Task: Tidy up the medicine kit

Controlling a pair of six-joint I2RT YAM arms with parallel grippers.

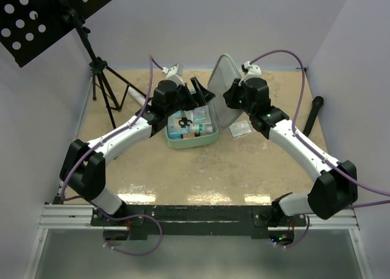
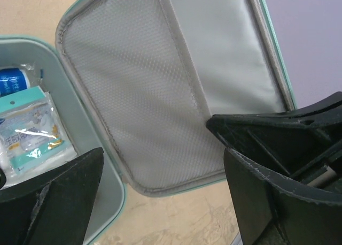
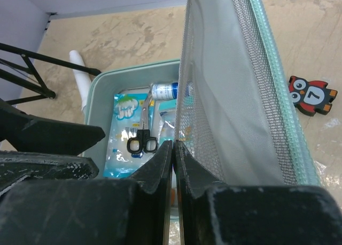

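The mint medicine box stands open, its lid raised at a tilt on the right side. Inside the lid is a grey mesh pocket. My right gripper is shut on the pocket's edge, which it also touches in the left wrist view. Over the box, facing the lid's inner side, my left gripper stands open with nothing between its fingers. Black-handled scissors, a blue-and-white bottle and packets lie in the box; the arms and lid hide part of it.
A clear packet lies right of the box, under the lid's side. A red-and-black owl-shaped item is on the table beyond the lid. At the left are a black stand and a white roll. The front of the table is clear.
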